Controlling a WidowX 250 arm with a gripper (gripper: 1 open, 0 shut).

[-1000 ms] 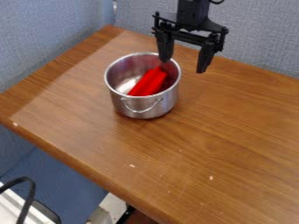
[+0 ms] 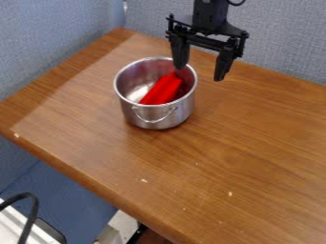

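Observation:
A steel pot (image 2: 152,112) stands on the wooden table, upper left of centre, with a red block (image 2: 160,89) lying tilted inside it. My black gripper (image 2: 201,59) hangs above and behind the pot, its fingers wide open, the left one over the pot's back rim, the right one out past the rim to the right. Nothing is between the fingers.
The wooden table (image 2: 223,181) is clear to the right, in front and to the left of the pot. Grey padded walls (image 2: 57,38) border the back and left. A white object with a black cable (image 2: 19,219) sits off the table at lower left.

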